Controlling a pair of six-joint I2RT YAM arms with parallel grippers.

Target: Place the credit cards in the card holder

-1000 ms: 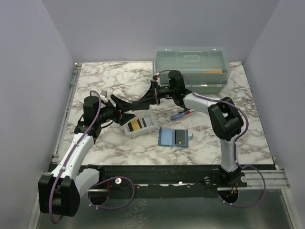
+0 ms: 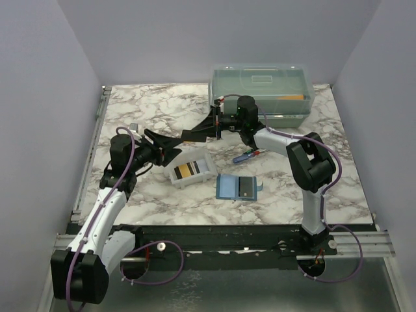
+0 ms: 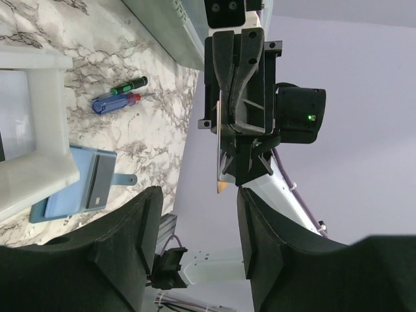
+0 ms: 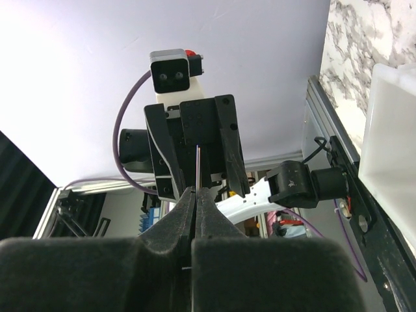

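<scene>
My right gripper (image 2: 214,122) is shut on a dark card (image 2: 194,135), held in the air above the white box and seen edge-on in both wrist views. My left gripper stands open just left of the card, nothing between its fingers. The white box (image 2: 173,169) below holds dark, gold and silver cards (image 2: 185,169). To its right lies an open blue card holder (image 2: 227,187) with a grey-black panel (image 2: 246,187).
A teal lidded container (image 2: 260,84) fills the back right. Screwdrivers (image 3: 114,103) lie between it and the card holder. The marble table (image 2: 305,214) is clear at the front right and back left.
Both grippers have drawn slightly apart since a second ago, the right one moving right with the card and the left one leftward.
</scene>
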